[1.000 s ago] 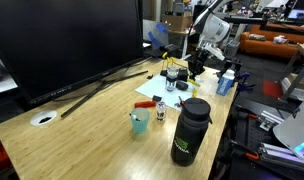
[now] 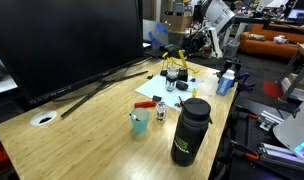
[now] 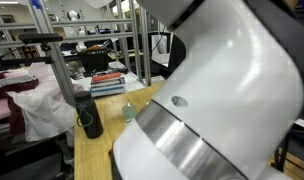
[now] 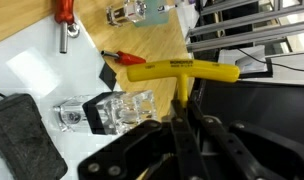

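Observation:
A yellow T-handle tool [image 4: 207, 72] stands out from my gripper in the wrist view, its crossbar sideways and its stem running back between the dark fingers. The fingers are shut on it. Exterior view 1 shows the gripper [image 2: 200, 42] above the far end of the table, with yellow near it that is too small to make out well. In exterior view 2 the white arm [image 3: 227, 85] fills much of the picture and hides the gripper.
A black canister [image 2: 190, 132], green cup [image 2: 140, 121], small glass jar [image 2: 161, 111] and blue-and-white bottle [image 2: 225, 82] stand on the table. Below the gripper are a clear container [image 4: 134, 108], red-handled tool [image 4: 122, 58] and dark block [image 4: 27, 138]. The table's near left is mostly clear.
My gripper has risen from low over the far table, and yellow now shows higher beside it. The objects nearer the camera have stayed in place.

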